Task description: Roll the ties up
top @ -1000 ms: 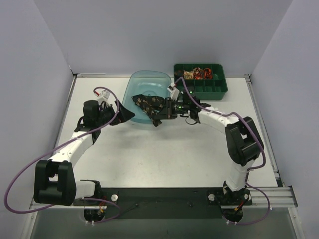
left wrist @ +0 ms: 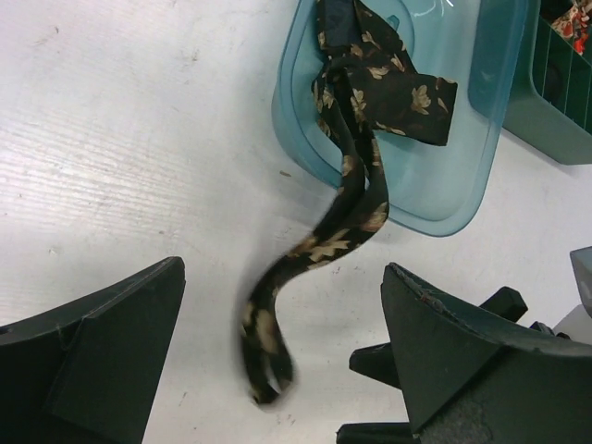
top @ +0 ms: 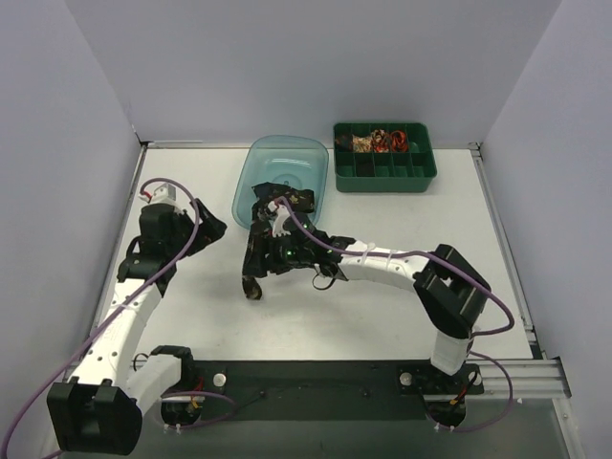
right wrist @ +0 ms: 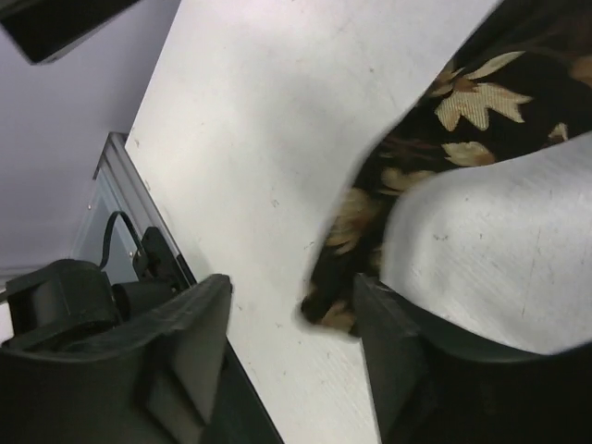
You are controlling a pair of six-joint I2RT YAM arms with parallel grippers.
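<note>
A black tie with tan flowers (top: 295, 198) lies partly bunched in the blue tray (top: 251, 170). One strip of it (left wrist: 347, 231) runs over the tray's front wall and down to the white table, its tip (left wrist: 264, 347) blurred. My right gripper (top: 256, 263) is over that strip near its end. In the right wrist view, the fingers of the right gripper are apart, and the tie's end (right wrist: 338, 287) shows beside one finger; contact is unclear. Left of the tray, my left gripper (top: 212, 231) is open, with nothing held; the strip appears below it in its wrist view.
At the back right, a green divided box (top: 390, 182) holds several rolled, coloured bundles. Bare white table (top: 316, 325) extends in front of the tray and to the right. Grey walls stand at both sides.
My right gripper has moved left and toward the front, and a strip of tie now extends out of the tray onto the table. The left gripper has shifted slightly left.
</note>
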